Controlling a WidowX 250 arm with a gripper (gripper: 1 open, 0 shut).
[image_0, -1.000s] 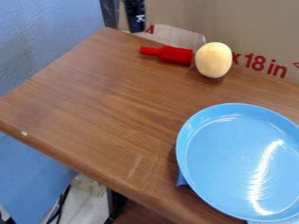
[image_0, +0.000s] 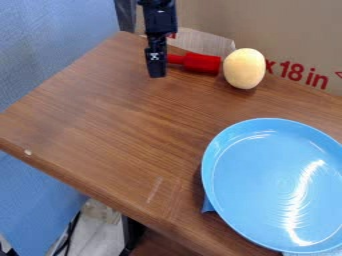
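Observation:
My gripper (image_0: 156, 62) hangs at the top of the view, low over the wooden table at its back-left part, just left of a red cylindrical object (image_0: 195, 62). Whether its fingers are open or shut I cannot tell. A pale yellow egg-shaped object (image_0: 245, 68) stands to the right of the red one. A large light blue plate (image_0: 271, 183) fills the lower right.
A cardboard box (image_0: 301, 45) with red printing stands behind the objects. The middle and left of the table (image_0: 107, 130) are clear. The table's left edge borders a blue surface (image_0: 40, 50).
My gripper has come down from the top edge of the view to beside the red object. The objects and plate look unmoved.

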